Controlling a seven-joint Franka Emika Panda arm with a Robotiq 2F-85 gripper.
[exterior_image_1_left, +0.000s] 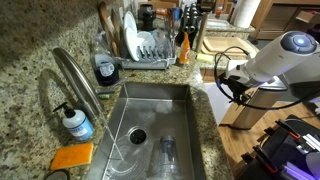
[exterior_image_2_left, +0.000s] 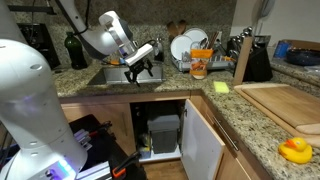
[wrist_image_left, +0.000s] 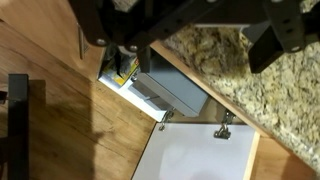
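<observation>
My gripper (exterior_image_1_left: 236, 97) hangs in front of the counter, beside the open cabinet. In the wrist view its two dark fingers stand wide apart with nothing between them, so the gripper is open. Below it the wrist view takes in the counter edge, a grey bin (wrist_image_left: 178, 88) inside the cabinet and the white cabinet door (wrist_image_left: 195, 150), swung open. From the other side, the same door (exterior_image_2_left: 202, 145) and grey bin (exterior_image_2_left: 163, 137) appear under the counter, with the gripper (exterior_image_2_left: 142, 66) higher up near the sink.
The sink (exterior_image_1_left: 150, 95) holds a clear container (exterior_image_1_left: 167, 158). A dish rack (exterior_image_1_left: 150, 48), soap bottle (exterior_image_1_left: 75, 122) and orange sponge (exterior_image_1_left: 72, 156) are around it. A cutting board (exterior_image_2_left: 285, 105) and yellow rubber duck (exterior_image_2_left: 296, 150) occupy the right counter. The open door juts into the floor space.
</observation>
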